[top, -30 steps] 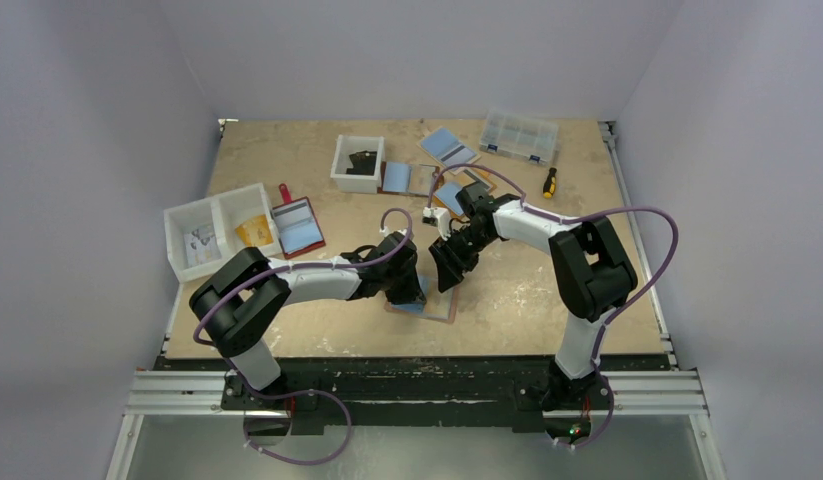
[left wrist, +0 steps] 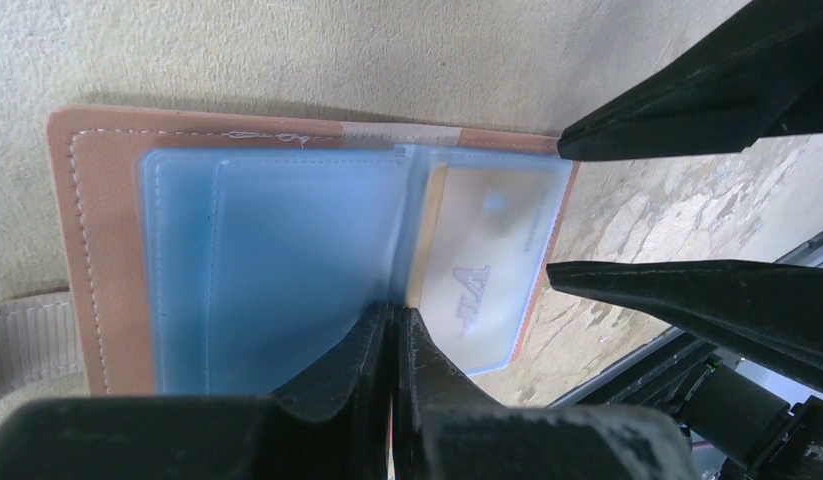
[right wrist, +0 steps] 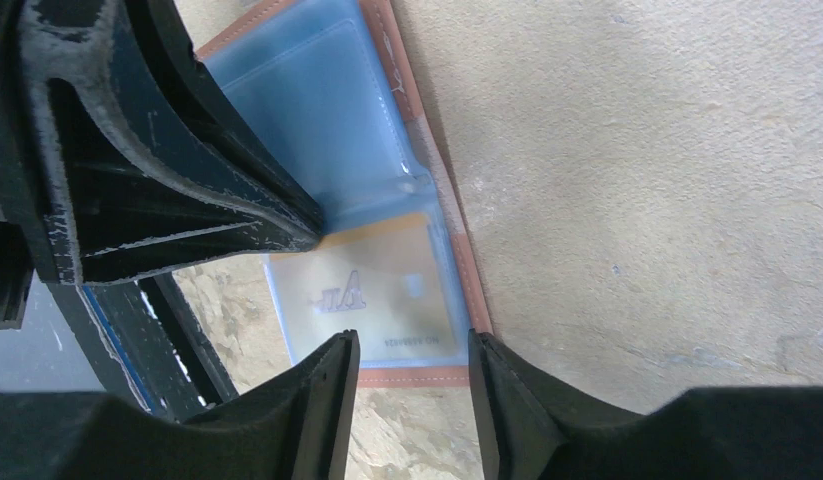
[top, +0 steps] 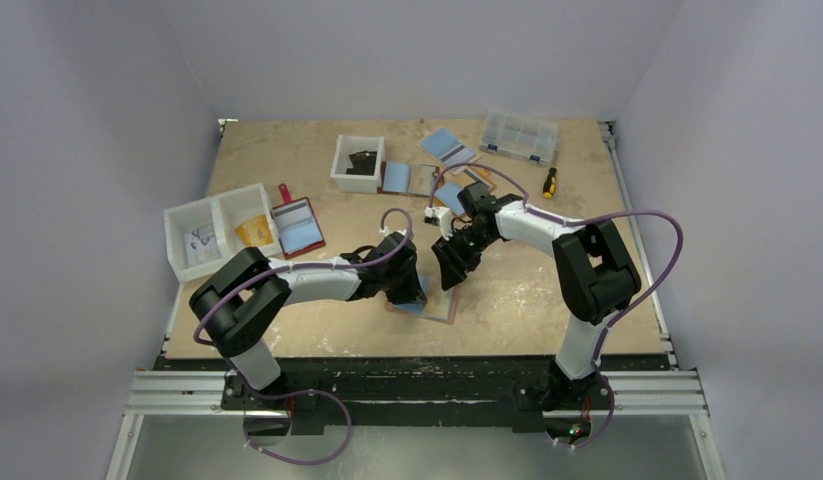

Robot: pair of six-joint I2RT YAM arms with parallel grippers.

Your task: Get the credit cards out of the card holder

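Observation:
The pink-edged card holder [top: 437, 310] with blue plastic sleeves [left wrist: 267, 230] lies on the table below both grippers. A pale card [left wrist: 482, 250] shows through one sleeve. My left gripper is shut at that sleeve's inner edge; what exactly it pinches is hard to see. My right gripper is part open over the card's outer end, its fingertips near the holder's edge with nothing seen held between them.
Other card holders [top: 297, 225] lie left and at the back. White bins [top: 192, 215], a clear organiser [top: 517, 140] and a screwdriver [top: 549, 183] stand around. Table right of the holder is clear.
My right gripper and arm have shifted very slightly; the left arm and holder look still.

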